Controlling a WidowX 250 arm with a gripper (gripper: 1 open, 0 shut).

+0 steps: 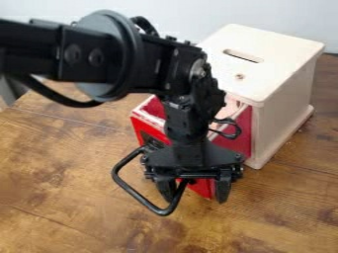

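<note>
My black gripper (192,186) hangs low in front of a red object (148,126) with a reddish-pink upper face, which stands against a pale wooden box (271,74) with a slot in its top. The gripper hides much of the red object's front; whether anything is between its fingers, and how far they are apart, I cannot make out clearly.
A wooden floor (66,188) surrounds the box, clear at the front left and right. A white wall (291,18) runs behind. A grey item shows at the left edge.
</note>
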